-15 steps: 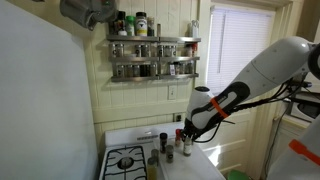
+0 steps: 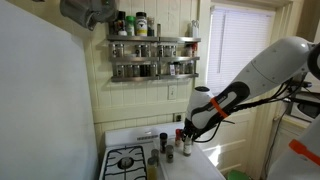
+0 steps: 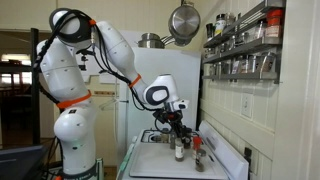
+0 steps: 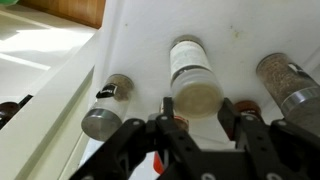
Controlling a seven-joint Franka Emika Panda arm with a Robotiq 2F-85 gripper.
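In the wrist view a jar with a white label and a tan round lid (image 4: 198, 97) stands between my fingertips. My gripper is shut on its lid end, one finger on either side. From the side, the gripper (image 3: 180, 138) points down over the white counter, and the pale jar (image 3: 179, 153) shows below it. In exterior view 1 the jar (image 2: 187, 148) is small beneath the fingers; whether its base touches the counter cannot be made out there.
Close by in the wrist view are a spice jar (image 4: 108, 108) on the left and a dark-filled jar (image 4: 290, 84) on the right. A red-topped jar (image 3: 197, 142) stands near the wall. The gas stove (image 2: 125, 162) lies left; shelves (image 2: 150, 60) hang above.
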